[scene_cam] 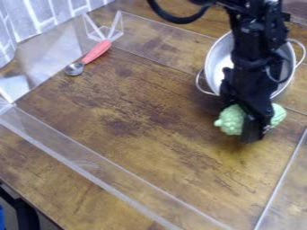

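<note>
A black gripper [249, 120] reaches down from the top right over a green, bumpy object [231, 122] on the right side of the wooden table. The object shows on both sides of the fingers; whether they grip it is hidden. Just behind stands a silver metal pot [218, 65] with wire handles, partly covered by the arm.
A spoon [74, 68] with a red handle lies at the upper left by clear plastic panels. Transparent strips border the table area. The middle and lower left of the wooden surface [132, 135] are clear.
</note>
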